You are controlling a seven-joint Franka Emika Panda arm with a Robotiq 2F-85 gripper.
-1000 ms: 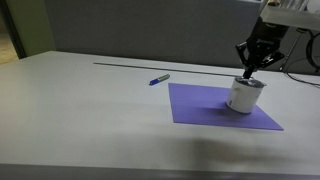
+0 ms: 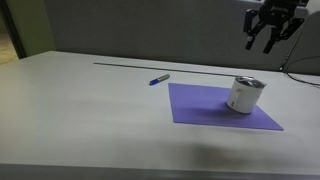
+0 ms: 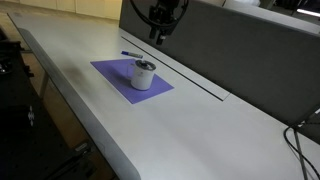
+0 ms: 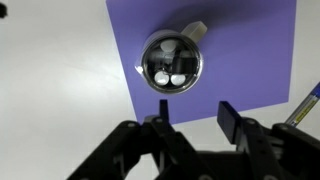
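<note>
A white mug with a metallic rim stands upright on a purple mat, near the mat's right side. Looking down into the mug, the wrist view shows several pale round pieces and something dark inside; what they are is hard to tell. My gripper hangs above and behind the mug with its fingers spread, clear of the rim. Nothing shows between the fingertips of the gripper in the wrist view.
A blue-and-white marker lies on the white table, beyond the mat's far left corner. Dark cables run near a table edge. The table left of the mat is bare in exterior view 1.
My gripper has risen from the mug's rim, and its fingers have spread from close together. The mug, mat and marker have stayed in place.
</note>
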